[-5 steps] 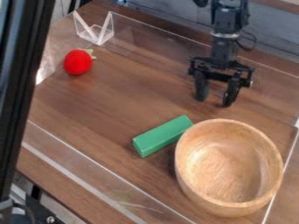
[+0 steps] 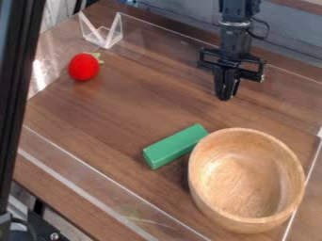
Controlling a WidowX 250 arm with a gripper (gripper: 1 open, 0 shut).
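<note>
My black gripper (image 2: pixel 225 92) hangs at the back of the table, upper right of centre, shut with nothing visible between its fingers. A red tomato (image 2: pixel 85 67) with a green stem rests at the upper left. A green block (image 2: pixel 174 146) lies in the lower middle, beside a large wooden bowl (image 2: pixel 246 202) at the lower right, which is empty.
A clear folded acrylic piece (image 2: pixel 102 31) stands at the back left. Clear low barriers edge the wooden table (image 2: pixel 126 113), whose middle is free. A dark post runs along the left side of the view.
The gripper has risen slightly and shifted a little left, and its fingers have closed together since one second ago. The tomato, block and bowl have stayed still.
</note>
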